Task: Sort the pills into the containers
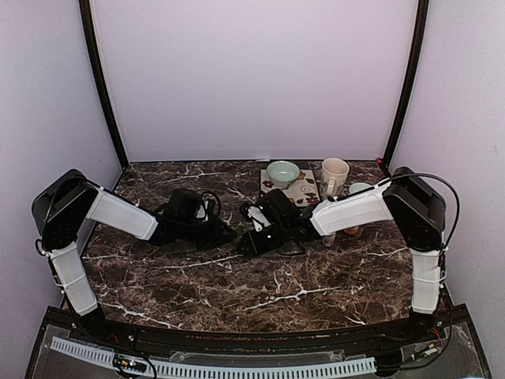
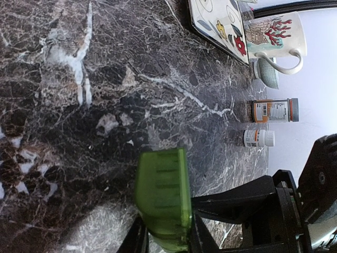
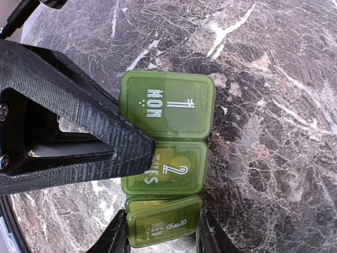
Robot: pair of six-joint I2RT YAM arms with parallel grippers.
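A green pill organizer is held off the marble table in my left gripper, which is shut on its lower end in the left wrist view. In the right wrist view its MON lid (image 3: 166,104) and TUES lid (image 3: 167,169) lie flat, while the WED lid (image 3: 164,222) is tilted up. A black finger (image 3: 113,150) of my left gripper overlaps the TUES lid's edge. My right gripper has one fingertip at either side of the WED lid; whether it grips the lid is unclear. No pills are visible.
An orange-labelled bottle (image 2: 274,110) and a white bottle (image 2: 258,138) stand toward the right wall. Farther back are a mug (image 1: 334,175) and a pale green bowl (image 1: 282,172) on a patterned tray (image 1: 304,192). The front of the table (image 1: 213,296) is clear.
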